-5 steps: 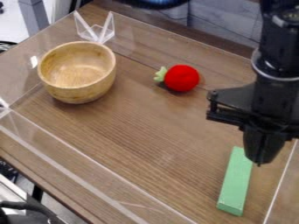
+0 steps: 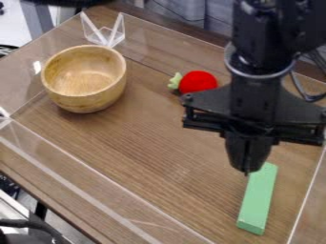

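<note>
The dark gripper [image 2: 239,143] fills the upper right of the view, hanging over the table. Its fingertips point down just above the upper end of a green bar [image 2: 256,204] lying on the table; nothing shows between them, and it looks shut. A red round object with a green top, like a tomato [image 2: 195,82], lies behind the gripper, partly hidden by it.
A wooden bowl [image 2: 83,76] stands at the upper left, with a clear plastic item [image 2: 99,33] behind it. The middle and lower left of the table [image 2: 121,172] are clear. Cables show at the lower left edge.
The gripper has moved left and a little toward the camera, now covering part of the red object. The green bar and bowl have not moved.
</note>
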